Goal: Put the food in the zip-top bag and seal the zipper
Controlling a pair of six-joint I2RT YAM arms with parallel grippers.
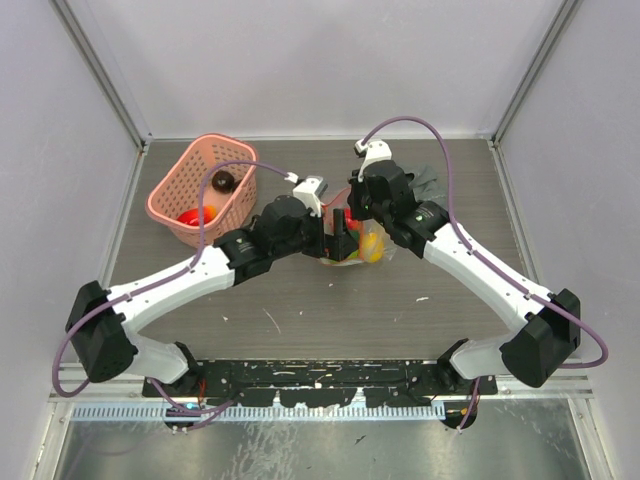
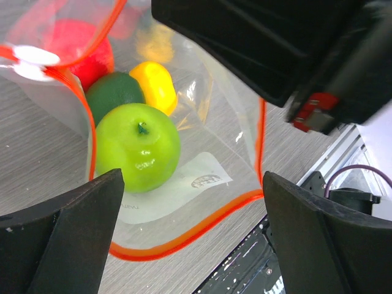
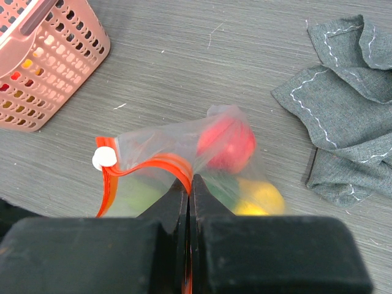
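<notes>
The clear zip bag [image 2: 184, 226] with orange zipper edges holds a green apple [image 2: 137, 147], a red item [image 2: 82, 52], a dark green item [image 2: 111, 93] and a yellow item [image 2: 156, 86]. My left gripper [image 1: 340, 235] stands open at the bag's mouth; in the left wrist view its fingers lie either side of the bag's lower front. My right gripper is shut on the orange-edged rim of the bag, holding it up, with the white slider [image 3: 104, 157] to its left.
A pink basket [image 1: 200, 190] with a dark round item and red items stands at the back left. A grey cloth [image 3: 340, 116] lies to the right of the bag. The front of the table is clear.
</notes>
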